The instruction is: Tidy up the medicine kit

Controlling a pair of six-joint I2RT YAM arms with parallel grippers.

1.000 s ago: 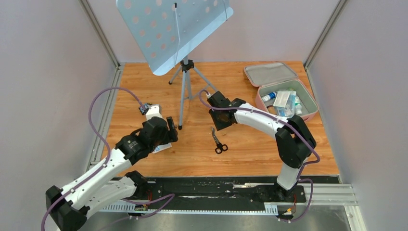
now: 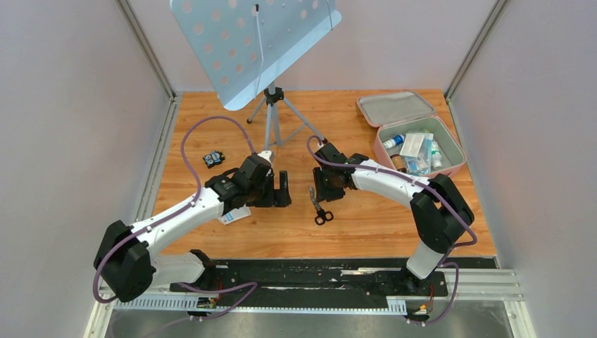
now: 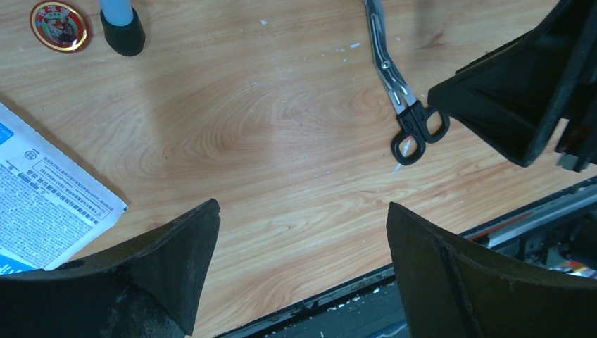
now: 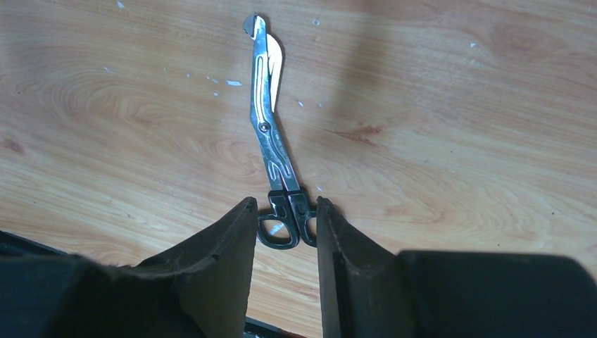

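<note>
A pair of scissors (image 2: 319, 206) with black handles lies flat on the table, its blades pointing away from the front edge. My right gripper (image 2: 325, 189) is just beside and above them; in the right wrist view, its open fingers (image 4: 222, 243) frame the black handles of the scissors (image 4: 265, 105) without a visible grip. My left gripper (image 2: 276, 191) stands open to the left of the scissors, and only bare wood shows between its fingers. The pink medicine case (image 2: 456, 165) is at the right with its lid (image 2: 396, 108) open, holding bottles and a clear bag (image 2: 417, 160).
A white-blue packet (image 3: 53, 193) lies under the left arm. Behind stands a tripod (image 2: 273, 116) carrying a pale blue board (image 2: 260, 42); near its foot is a round red tin (image 3: 60, 27). A small dark-blue item (image 2: 213, 158) rests at the left. The front centre is clear.
My left gripper has moved right, away from above the packet. The right gripper has shifted slightly right and towards the front, nearer the scissors. The scissors have not moved.
</note>
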